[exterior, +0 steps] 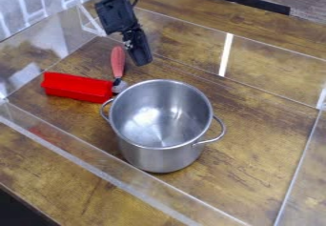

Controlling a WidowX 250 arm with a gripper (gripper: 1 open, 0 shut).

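Note:
My black gripper (135,51) hangs at the upper centre-left, just right of the handle of a utensil with a red handle (117,62) that lies upright in the picture. Its fingers are small and dark, with nothing visible between them. A large steel pot (160,139) with two side handles stands at the centre. A red block (74,87) lies left of the pot, beside the utensil's lower end.
The wooden table (254,87) is clear on the right and at the front left. Transparent panels or strips border the work area. A dark edge (268,3) runs along the back right.

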